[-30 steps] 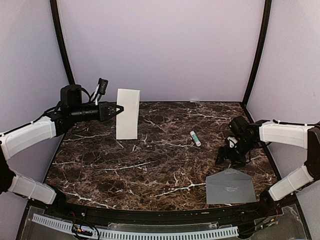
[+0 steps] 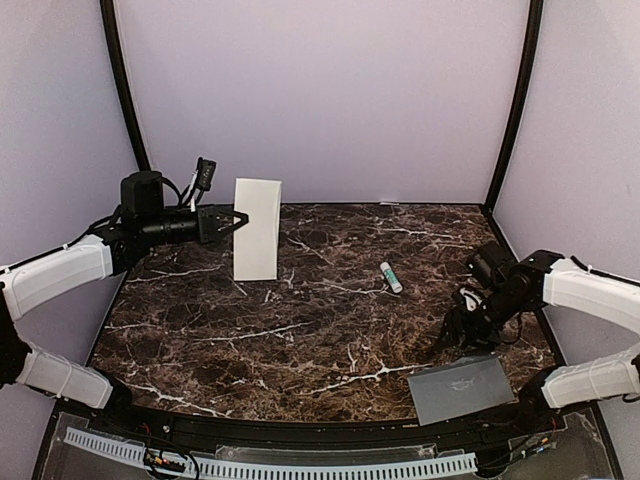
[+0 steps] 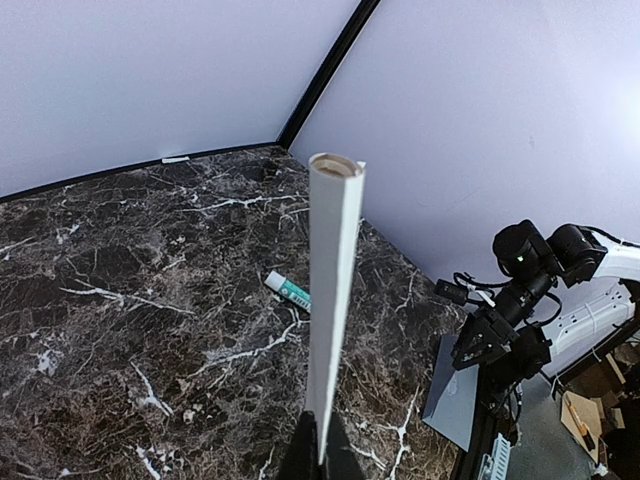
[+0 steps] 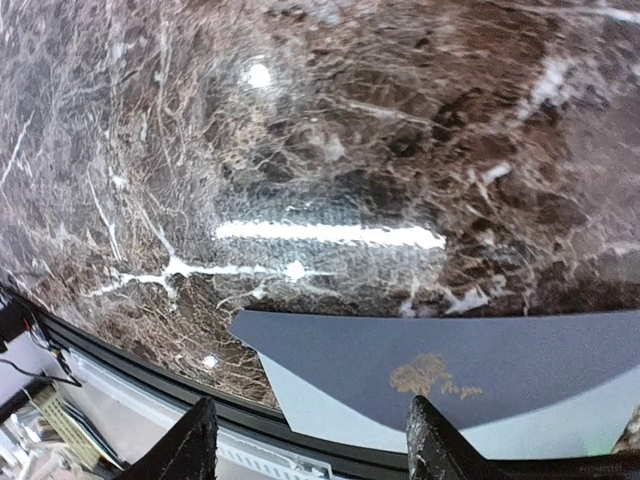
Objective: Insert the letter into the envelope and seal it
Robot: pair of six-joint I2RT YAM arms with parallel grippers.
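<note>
The folded white letter (image 2: 256, 230) hangs upright above the table at left, with my left gripper (image 2: 240, 218) shut on its edge. From the left wrist, the letter (image 3: 336, 270) shows edge-on. The grey envelope (image 2: 460, 390) lies flat at the table's front right edge. In the right wrist view its darker flap (image 4: 480, 345) bears gold writing over the paler body. My right gripper is low at the envelope's far edge, its two fingers (image 4: 195, 440) apart. It holds nothing, and the envelope is not gripped; the fingertips' exact height is unclear.
A green and white glue stick (image 2: 390, 277) lies right of the table's middle. The front rail (image 2: 270, 432) runs close beside the envelope. Dark marble is bare across the centre and left of the table (image 2: 230, 350).
The right arm has moved toward the front edge. My right gripper closed at the grey envelope but did not catch hold of it. The envelope has shifted slightly frontward and turned a little. The left arm and letter look almost unmoved.
</note>
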